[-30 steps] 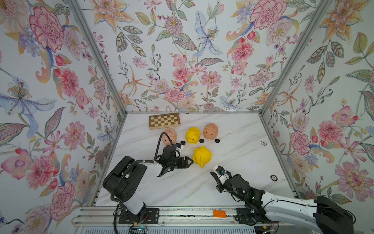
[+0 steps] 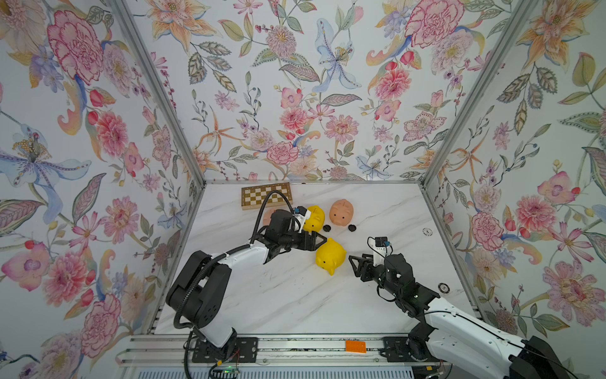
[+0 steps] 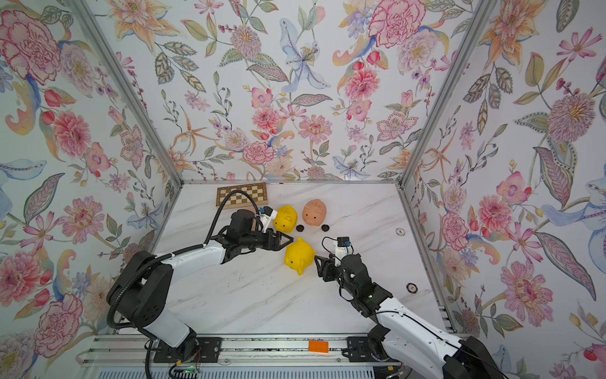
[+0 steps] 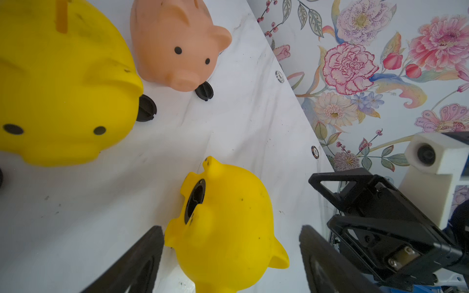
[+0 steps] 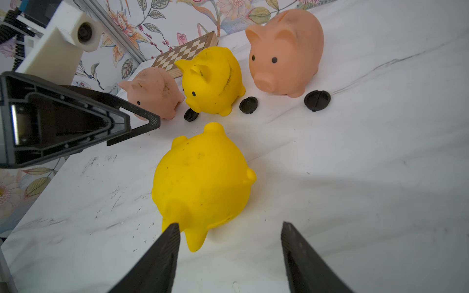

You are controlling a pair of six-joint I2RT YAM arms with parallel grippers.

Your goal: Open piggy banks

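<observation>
The near yellow piggy bank [image 2: 330,255] lies tipped on its side in mid-table, a dark round spot [image 4: 195,200] on its underside showing in the left wrist view. My left gripper is part open, its blurred fingers on either side of that bank in its own view; contact cannot be told. On the bank's right, my right gripper holds nothing, fingers apart over bare table. Farther back stand another yellow bank [image 5: 215,80], a pink bank [image 5: 288,51] and a second pink bank [image 5: 154,92], all upright.
Black round plugs [image 5: 317,100] lie before the back banks. A chessboard [image 2: 258,194] sits at the back left. Two small discs [image 2: 443,288] rest near the right edge. Open table lies in front and to the right.
Both arms have moved: the left gripper away from the front edge and rightward, the right gripper farther back, beside the near yellow bank. That bank has shifted slightly right and forward.
</observation>
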